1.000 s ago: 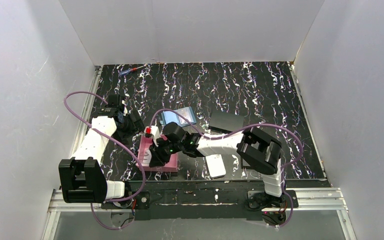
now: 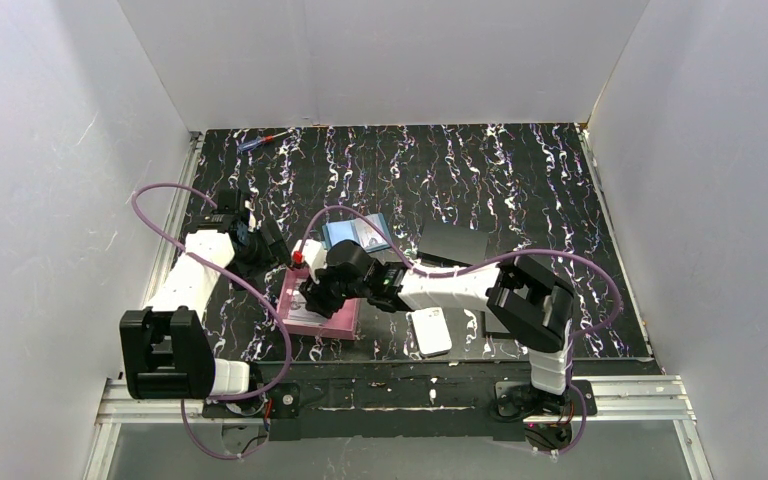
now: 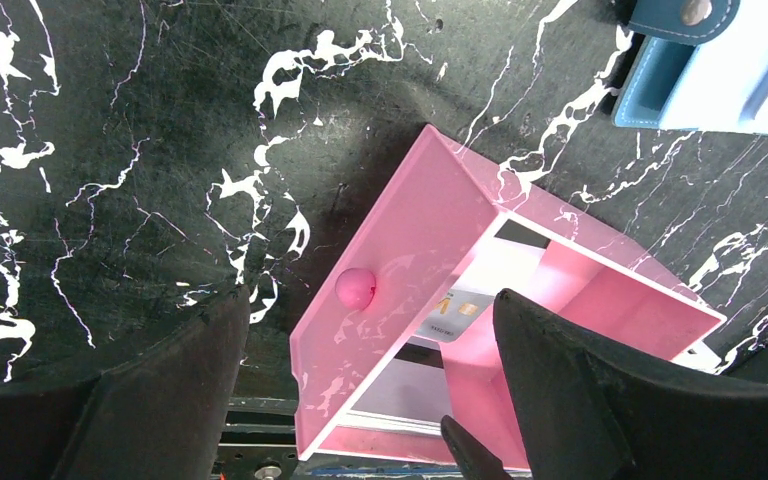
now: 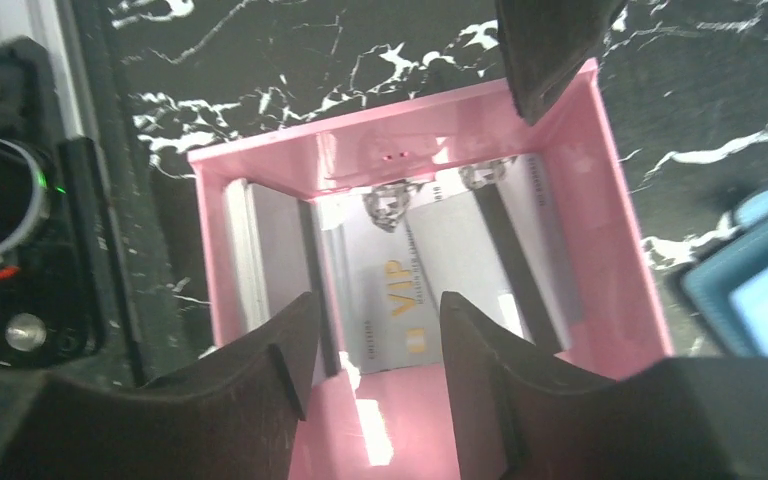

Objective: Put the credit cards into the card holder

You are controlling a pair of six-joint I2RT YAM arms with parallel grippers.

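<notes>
In the right wrist view several cards lie in the pink box: a silvery VIP card (image 4: 390,300) on the floor, a grey striped card (image 4: 470,250) beside it, and pale ones against the left wall. My right gripper is over the pink box (image 4: 620,230), its fingers apart again, with no card seen between them. My left gripper stands open at the box's knobbed left wall. Part of this wall shows between its fingers; whether they touch it, I cannot tell. The blue card holder (image 2: 342,232) lies open behind the box.
A black flat case (image 2: 453,242) lies right of the holder, and a white flat object (image 2: 430,332) is near the front edge. At the back left is a screwdriver (image 2: 262,141). The table's back right is clear.
The pink box has shifted slightly back and to the right since about a second ago. My right arm has moved a little the same way. Its fingers closed inside the box but didn't get hold of a card. My left arm is nearly unchanged.
</notes>
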